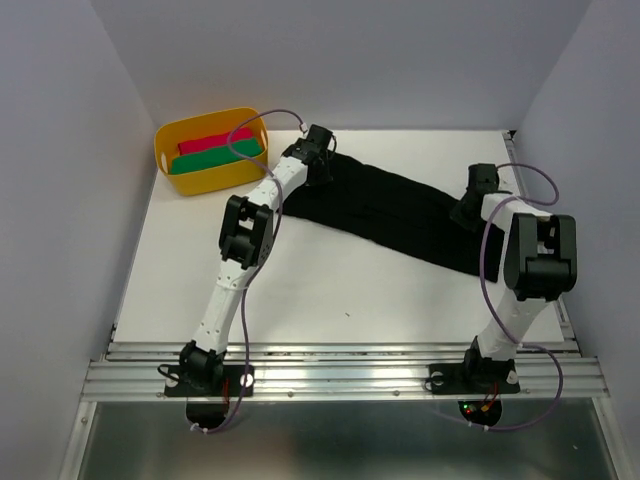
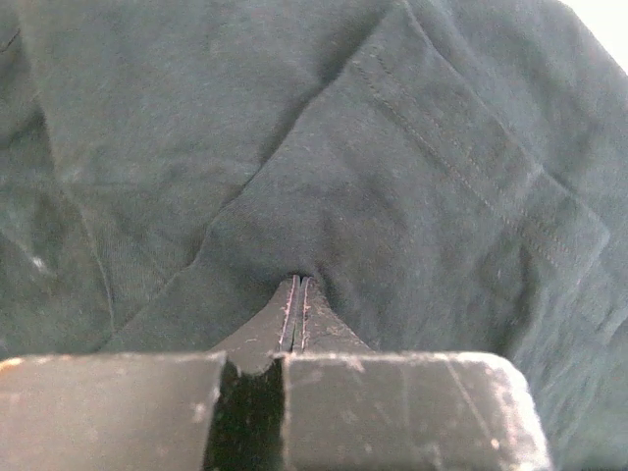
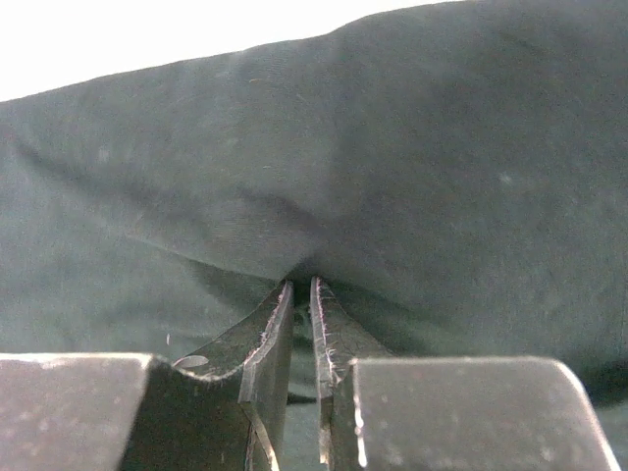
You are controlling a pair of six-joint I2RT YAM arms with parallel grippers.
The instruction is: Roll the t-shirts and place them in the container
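Observation:
A black t-shirt (image 1: 390, 208) lies as a long folded band across the table, slanting from upper left down to the right. Over its left end, my left gripper (image 1: 325, 172) is shut with its tips against the cloth; in the left wrist view the fingers (image 2: 316, 319) meet, and a stitched hem of the shirt (image 2: 442, 157) shows ahead of them. Toward the right end, my right gripper (image 1: 462, 218) is shut on the shirt. In the right wrist view its fingertips stand a narrow gap apart, with a fold of cloth (image 3: 304, 235) running into them.
A yellow basket (image 1: 215, 184) stands at the back left, holding a red roll (image 1: 205, 147) and a green roll (image 1: 215, 157). The white table (image 1: 340, 300) is bare in front of the shirt. Grey walls close the sides and back.

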